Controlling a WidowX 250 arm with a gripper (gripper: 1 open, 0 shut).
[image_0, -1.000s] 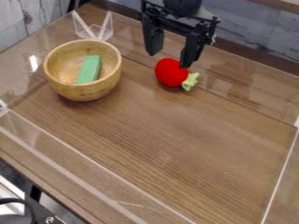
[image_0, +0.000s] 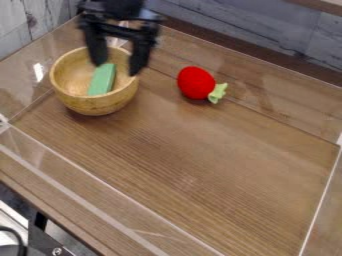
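Observation:
My gripper (image_0: 118, 42) is a dark, motion-blurred shape at the top left, above a tan wooden bowl (image_0: 123, 102) that holds a green block (image_0: 102, 82). It stands open, with nothing visible between its fingers. A red round object (image_0: 195, 82) with a light green part (image_0: 218, 92) on its right lies on the table to the right of the bowl.
The wooden table (image_0: 227, 180) is clear across its right and front. A wall runs along the back edge at the top right. A dark cable (image_0: 11, 240) shows at the bottom left corner.
My gripper has moved left, from above the red object to over the bowl's area. The bowl, green block and red object look unmoved.

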